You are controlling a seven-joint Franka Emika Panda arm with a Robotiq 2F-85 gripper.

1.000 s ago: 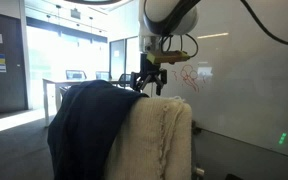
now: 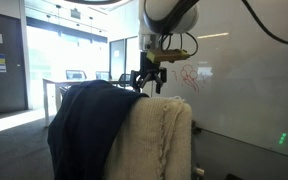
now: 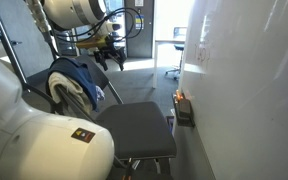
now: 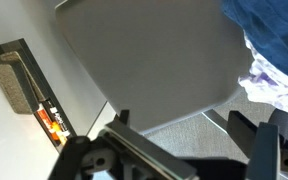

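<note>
Navy cloth (image 2: 89, 125) and a cream, fuzzy towel (image 2: 149, 140) hang side by side over a chair back. In the wrist view, blue cloth (image 4: 272, 30) fills the upper right corner, with a white patterned cloth (image 4: 272, 85) below it. My gripper (image 2: 149, 88) is above and behind the draped cloths as seen in exterior view 1. From the other side, the gripper (image 3: 112, 66) appears up by the grey chair back. Its fingers are spread at the bottom of the wrist view, and nothing shows between them.
The whiteboard (image 3: 234, 90) stands along one side of the chair. An eraser (image 4: 12, 88) and several markers (image 4: 56, 122) lie on its tray. The bare chair seat (image 4: 149, 55) is free of objects.
</note>
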